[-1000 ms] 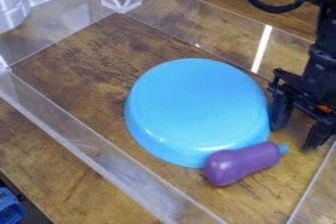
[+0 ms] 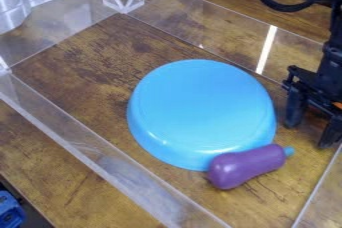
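Observation:
My black gripper (image 2: 313, 107) is low at the right edge of the clear-walled tray, just right of a large blue dome-shaped object (image 2: 201, 110), perhaps an upturned bowl or plate. Something small and orange at the far right is mostly hidden by the gripper. Whether the fingers are open or shut is unclear. A purple eggplant-like object (image 2: 247, 167) lies at the front right edge of the blue object.
The wooden tray floor (image 2: 96, 82) is clear on the left and at the back. Transparent walls surround it. A blue item (image 2: 8, 212) sits outside at the bottom left.
The gripper has shifted slightly to the right over the last second. The blue object and the purple one look unmoved.

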